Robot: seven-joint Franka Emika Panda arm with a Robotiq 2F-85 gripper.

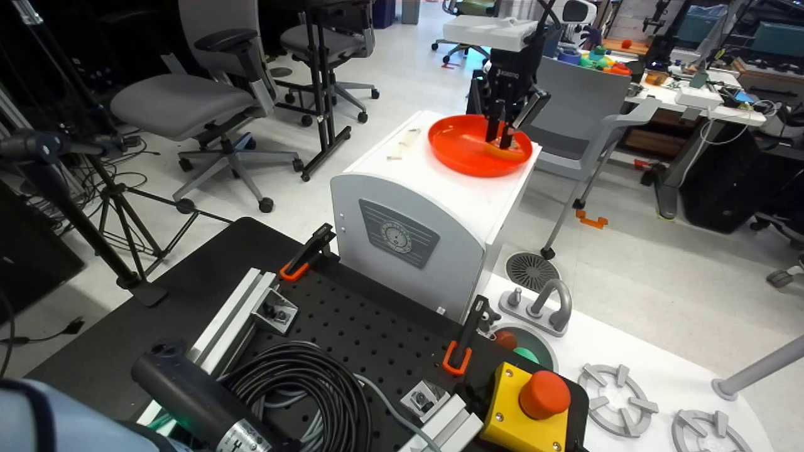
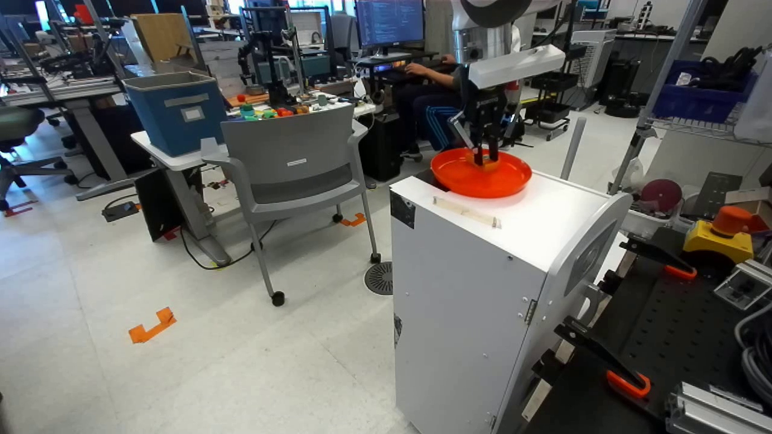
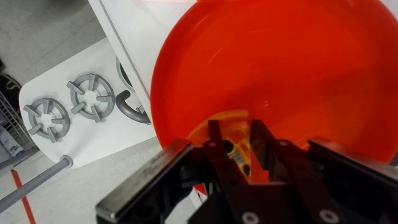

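Note:
A red round plate (image 1: 458, 150) rests on the white cabinet top. Inside it, near the rim, sits a toy pizza slice (image 3: 238, 143) with an orange crust and dark and green toppings. My gripper points down into the plate over this slice, its two fingers part way apart. Part of the slice shows in the gap between them, and its crust runs on past the left fingertip (image 3: 215, 130). The slice's edge lies close to the right finger; whether they touch, I cannot tell. Exterior view 2 has the gripper (image 2: 485, 158) low within the plate (image 2: 463, 184).
The white cabinet top (image 2: 539, 231) has free room beside the plate, with a strip of tape (image 2: 467, 212) on it. A grey chair (image 1: 573, 105) stands close behind. In the wrist view a toy stove (image 3: 89, 97) and faucet (image 3: 130, 108) lie lower, beside the cabinet.

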